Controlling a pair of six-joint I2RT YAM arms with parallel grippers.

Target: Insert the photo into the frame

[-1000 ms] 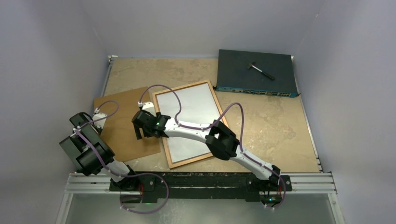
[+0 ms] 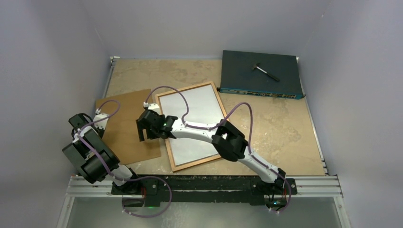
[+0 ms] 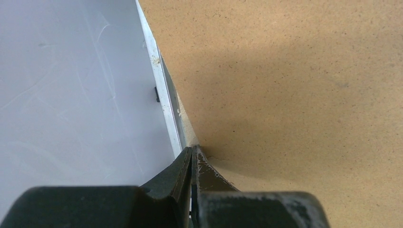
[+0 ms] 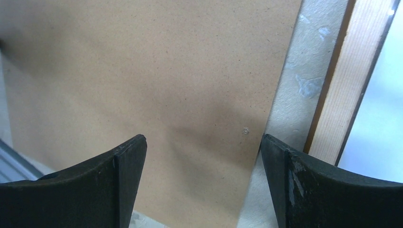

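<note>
A plain brown board [image 2: 126, 128] lies flat at the left of the table. Just right of it is a wooden frame [image 2: 219, 99] around a white sheet [image 2: 192, 152]; whether that sheet is the photo I cannot tell. At the board's left edge, my left gripper is shut, its tips touching down by the edge; nothing shows between them. My right gripper is open over the board's right part, its right finger [image 4: 285, 166] along the board's edge and its left finger [image 4: 126, 161] above the brown surface. In the top view the right arm covers part of the frame.
A dark flat box [image 2: 237, 71] with a small hammer [image 2: 266, 72] on it stands at the back right. Close to the left gripper runs a metal rail [image 3: 164, 95] along the grey wall [image 3: 71, 95]. The front right side of the table is clear.
My right gripper has crept slightly to the right. The board's front right corner has shifted a little to the left. The left arm has barely moved, and the frame has stayed put.
</note>
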